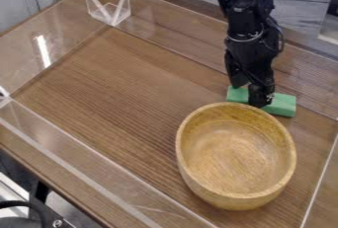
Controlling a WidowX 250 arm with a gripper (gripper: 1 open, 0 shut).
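Note:
My gripper (250,94) is a black arm reaching down from the top, its open fingertips over a green block (274,107) on the right of the wooden table. The block lies just behind a large yellow bowl (235,188), and the gripper's tips partly cover it.
A clear plastic holder (107,7) stands at the back left. The left and middle of the table (106,94) are bare wood. Black cables lie at the bottom left corner.

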